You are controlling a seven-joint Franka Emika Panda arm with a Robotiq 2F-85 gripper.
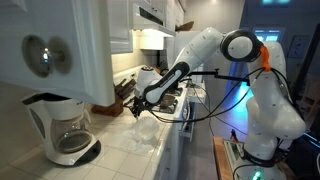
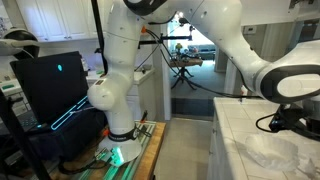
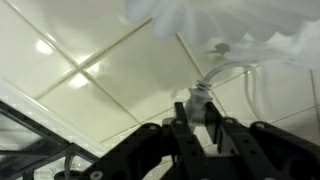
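Note:
A thin white, see-through item (image 3: 240, 25), perhaps a plastic bag, spreads across the top of the wrist view. One narrow whitish cord runs down to my gripper, which is shut on the plug at its end. From the side, the see-through item (image 2: 272, 152) is a crumpled pale heap at the counter's edge, below the arm's wrist. In exterior view 1 the item (image 1: 145, 132) is hard to tell from the white tiles, and the fingertips are too small to make out there.
White tiles (image 3: 120, 75) lie beneath the gripper. A white coffee maker (image 1: 68, 130) stands on the near counter, with a dark wooden block (image 1: 107, 108) behind it. Pans (image 1: 165, 103) rest on the stove farther back. Bare counter shows in front of the coffee maker.

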